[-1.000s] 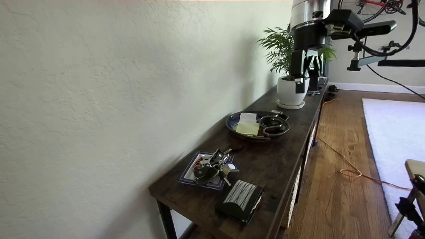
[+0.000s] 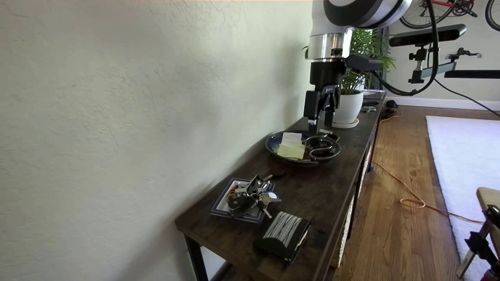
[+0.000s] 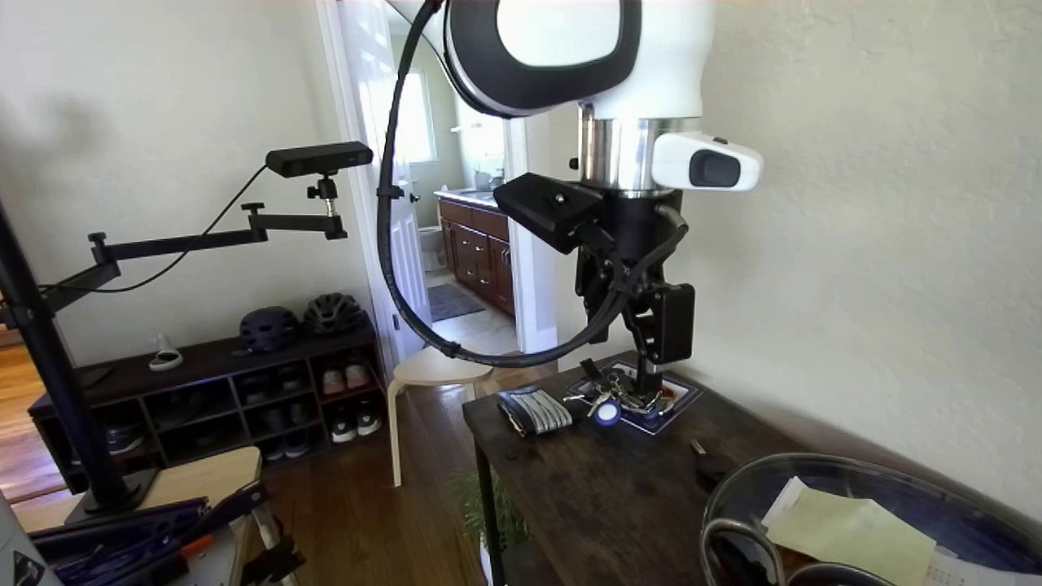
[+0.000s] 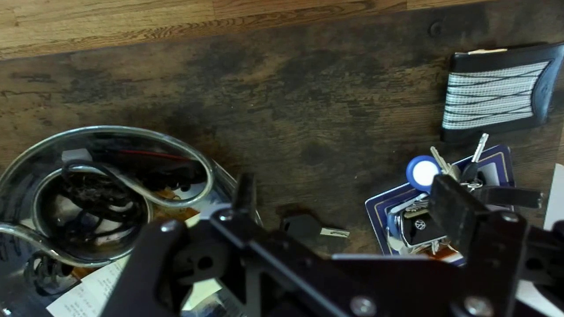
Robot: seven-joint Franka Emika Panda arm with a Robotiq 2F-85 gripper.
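Wide apart stand the two fingers (image 4: 455, 208) of my gripper in the wrist view, and nothing is held between them. A lone black-headed key (image 4: 304, 226) lies flat on the dark table below the gap. In exterior view 1 the gripper (image 2: 321, 125) hangs at the bowl's far side; its exact height is hard to tell. The glass bowl (image 2: 270, 146) holds papers (image 2: 291, 150) and dark small items. A bunch of keys (image 2: 253, 194) with a blue and white tag rests on a small blue-edged tray (image 2: 220, 206). Beside it is a black and grey wallet (image 2: 283, 234).
A wall (image 2: 140, 117) runs along the table's back side. Behind the arm stands a white plant pot (image 2: 349, 107). Bare tabletop (image 4: 317, 111) stretches between bowl and wallet. The table's front edge drops to the wooden floor (image 2: 393, 196).
In exterior view 1 my gripper has moved left and down, from in front of the plant pot to the bowl's far side. The objects on the table have not moved.
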